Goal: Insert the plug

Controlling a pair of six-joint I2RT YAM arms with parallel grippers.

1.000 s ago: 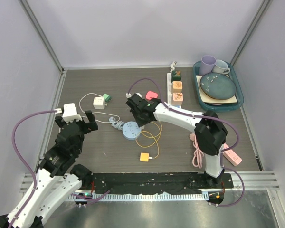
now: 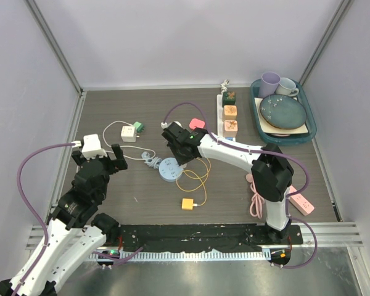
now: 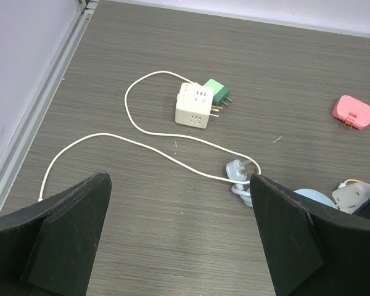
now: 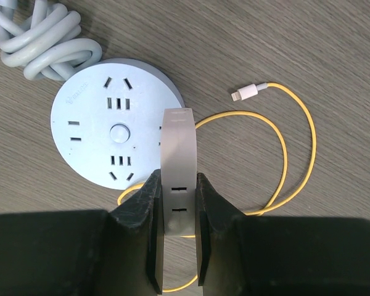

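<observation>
A round pale blue power strip (image 4: 92, 148), its top full of sockets, lies flat near the middle of the table. Over its right edge stands a pale plug block (image 4: 178, 154), hiding the sockets beneath. My right gripper is shut on this block, a finger against each side with no gap showing. Whether the prongs are in a socket is hidden. From the left, the left wrist view shows the block (image 3: 353, 196) by the power strip (image 3: 316, 197). My left gripper hangs open and empty above the table's left side.
A yellow cable (image 4: 283, 160) loops right of the strip, and its coiled white cord (image 4: 46, 40) lies behind. White cube adapter (image 2: 129, 134), green plug (image 2: 139, 126) and red plug (image 2: 197, 124) lie farther back. A blue basket (image 2: 311, 129) fills the back right.
My right gripper has shifted very slightly left toward the power strip over the last second. The left arm has stayed still.
</observation>
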